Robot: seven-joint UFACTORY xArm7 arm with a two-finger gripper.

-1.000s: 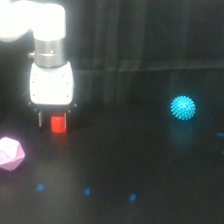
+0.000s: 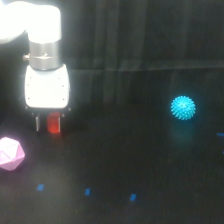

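Note:
On the left side of the camera view, a white gripper (image 2: 50, 124) points straight down at the dark table. Its two dark fingers stand apart, so it looks open. A small red block (image 2: 54, 124) shows below the gripper body, between the fingers and closer to the right one. To the left of the block, a dark gap separates it from the left finger. The gripper body hides the block's upper part, and whether the right finger touches it is hard to tell.
A pink many-sided die (image 2: 10, 154) lies near the left edge, in front of the gripper. Far to the right sits a spiky blue ball (image 2: 183, 108). Small blue marks (image 2: 87, 191) dot the front of the dark surface, and its middle is clear.
The gripper has come down a little and shifted slightly left. The red block appears a touch further left and is more covered by the gripper. The die and ball have stayed put.

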